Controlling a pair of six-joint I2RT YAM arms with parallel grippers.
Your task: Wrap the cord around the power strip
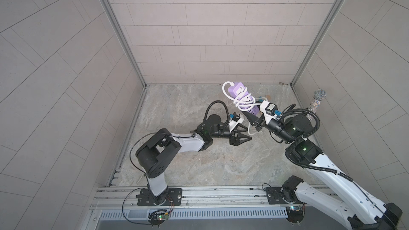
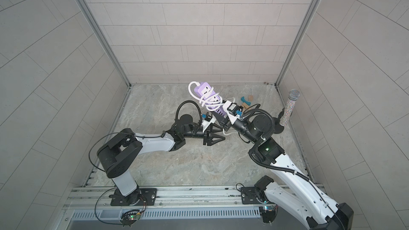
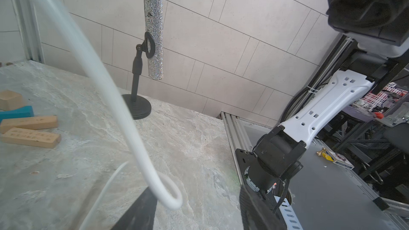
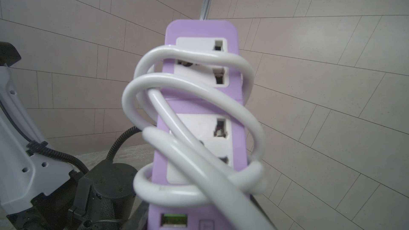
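A lilac power strip is held aloft, tilted, at the end of my right arm, with several loops of white cord round it; my right gripper is at its lower end, its fingers largely hidden, so how far they stand apart is unclear. More cord hangs from the bundle in a bend above the table. My left gripper stands open just below and left of the strip, beside the hanging cord; in the left wrist view the cord passes near one finger.
A sparkly microphone on a black stand is at the right wall. Wooden blocks and a blue piece lie at the back right. The front and left of the table are clear.
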